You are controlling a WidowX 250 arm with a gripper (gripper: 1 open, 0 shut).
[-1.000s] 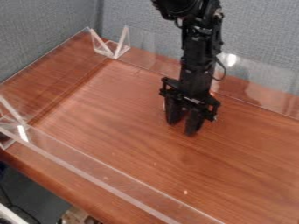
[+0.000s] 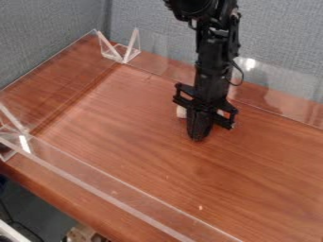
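My black arm reaches down from the top of the view, and its gripper (image 2: 198, 127) is low over the wooden table right of centre, the fingertips pointing down at the surface. The fingers look close together. A small pale object (image 2: 182, 111) shows partly behind the gripper's left side, mostly hidden by it; I cannot tell what it is or whether it is touched.
Clear walls edge the wooden table (image 2: 113, 142) along the front left and back. White corner brackets (image 2: 120, 52) stand at the back left and left edge. The table's left and front areas are clear. Grey padded walls rise behind.
The gripper has shifted slightly, and its fingertips appear closer together than a second ago.
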